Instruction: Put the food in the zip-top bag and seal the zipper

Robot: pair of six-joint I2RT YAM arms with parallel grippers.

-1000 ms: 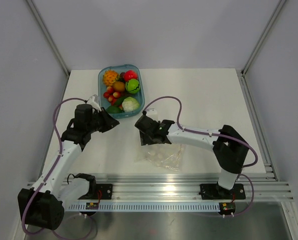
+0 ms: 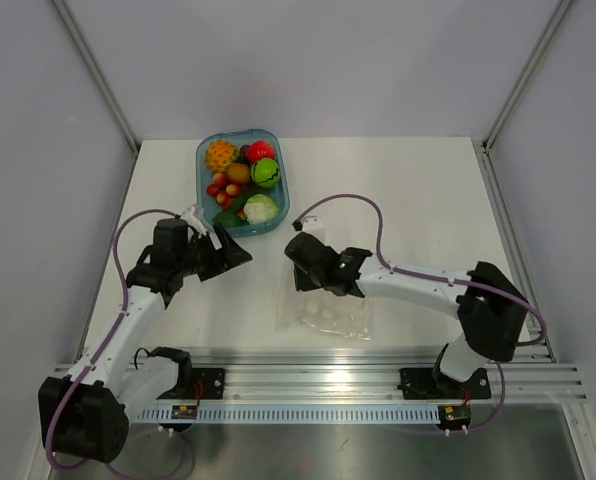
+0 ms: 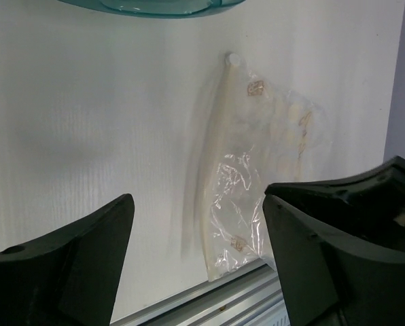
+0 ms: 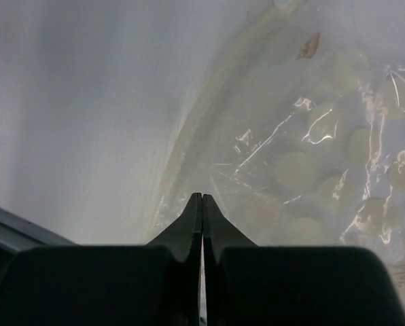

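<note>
The clear zip top bag point(image 2: 328, 312) lies flat on the table in front of my right arm. Its zipper strip point(image 3: 219, 112) runs along the left side, with a whitish slider point(image 3: 234, 60) at the far end. Over the strip's near part, my right gripper is shut; whether it pinches any film is unclear. My left gripper stands open to the left of the bag, nothing between its fingers. Food fills the blue-green basket point(image 2: 200, 180): a cabbage point(image 2: 261, 209), a green round item point(image 2: 266, 172), a spiky orange fruit point(image 2: 221, 155) and several others.
At the table's front edge runs a metal rail point(image 2: 378, 358). Bare white table point(image 2: 398, 190) spreads behind the right arm. The basket sits at the back left, just beyond my left gripper.
My left gripper has opened and shifted slightly right. The right arm moved right, and the bag now lies a little further right.
</note>
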